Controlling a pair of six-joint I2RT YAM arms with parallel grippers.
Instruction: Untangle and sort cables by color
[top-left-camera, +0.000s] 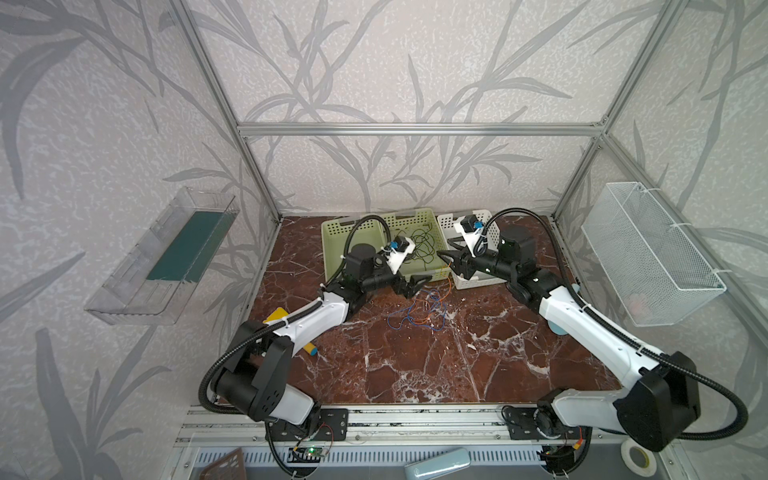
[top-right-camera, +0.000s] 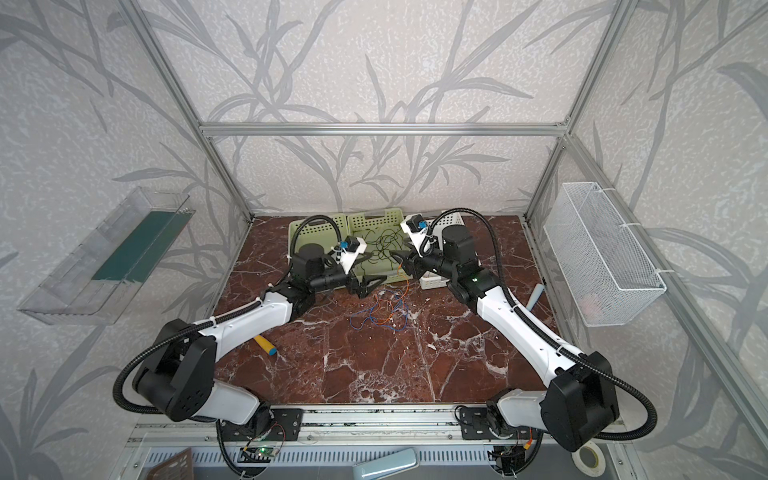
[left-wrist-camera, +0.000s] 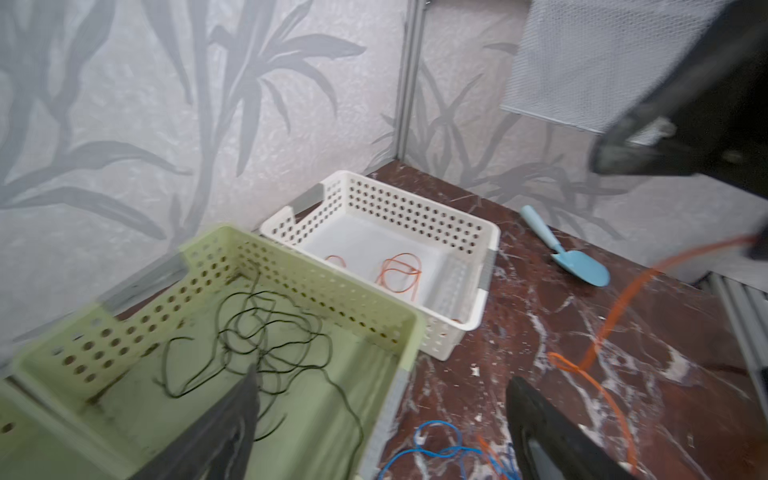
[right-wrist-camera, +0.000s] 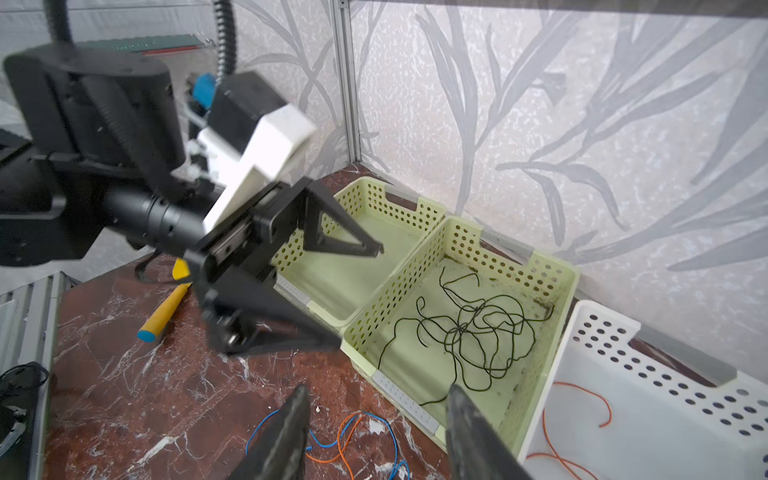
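Note:
A tangle of blue cable (top-left-camera: 424, 321) and orange cable (right-wrist-camera: 344, 436) lies on the table in front of the bins. In the left wrist view one orange strand (left-wrist-camera: 612, 316) rises from there towards my right gripper (top-left-camera: 449, 254). The right wrist view shows its fingers (right-wrist-camera: 472, 440) apart; whether the strand touches them is hidden. Left of it, my left gripper stands open and empty above the table by the green bin's front. Black cables (right-wrist-camera: 480, 328) lie loosely coiled in the middle green bin (right-wrist-camera: 552, 280). More orange cable (left-wrist-camera: 400, 272) rests inside the white bin (left-wrist-camera: 488, 240).
Another green bin (right-wrist-camera: 352, 280), bare inside where visible, stands left of the middle one. A yellow-handled tool (right-wrist-camera: 164, 312) lies at the left and a light blue scoop (left-wrist-camera: 580, 264) at the right. The front of the table is clear.

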